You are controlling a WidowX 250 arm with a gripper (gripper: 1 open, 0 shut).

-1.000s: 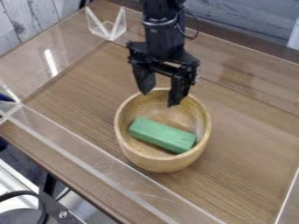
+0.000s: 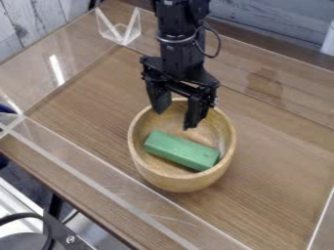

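Note:
A round beige bowl [image 2: 156, 174] stands on the wooden table, holding a green rectangular block [image 2: 181, 148]. The black arm comes down from the top centre, and its gripper [image 2: 179, 112] hangs over the back part of the bowl, its two dark fingers apart with nothing seen between them. The gripper is open and sits above and behind the green block, apart from it.
A clear, white-edged container [image 2: 119, 26] stands at the upper left. The wooden table [image 2: 261, 195] is bare to the left and right of the bowl. Dark cables lie at the lower left edge.
The gripper has moved slightly lower over the bowl. The bowl and green block look unmoved.

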